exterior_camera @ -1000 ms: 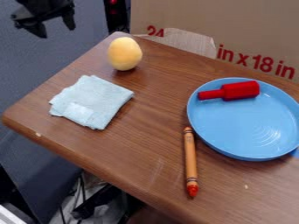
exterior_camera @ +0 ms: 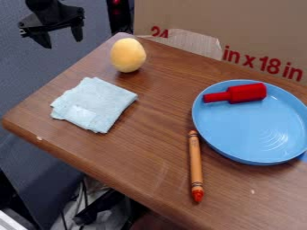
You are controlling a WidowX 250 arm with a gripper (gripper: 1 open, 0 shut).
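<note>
My black gripper [exterior_camera: 61,36] hangs at the top left over the grey floor, beyond the table's edge, its two fingers apart and pointing down with nothing between them. On the wooden table lie a folded pale blue cloth [exterior_camera: 93,103], a yellow round object [exterior_camera: 128,55] behind it, and a long orange crayon [exterior_camera: 196,164] with a red tip. A blue plate [exterior_camera: 249,134] at the right holds a red cylindrical object with a handle [exterior_camera: 245,92].
A cardboard box [exterior_camera: 235,31] stands along the back. The table's left edge runs diagonally toward the front. The middle of the table [exterior_camera: 162,112] is clear.
The gripper has shifted slightly at the top left, a little downward and to the right. The objects on the table have not moved.
</note>
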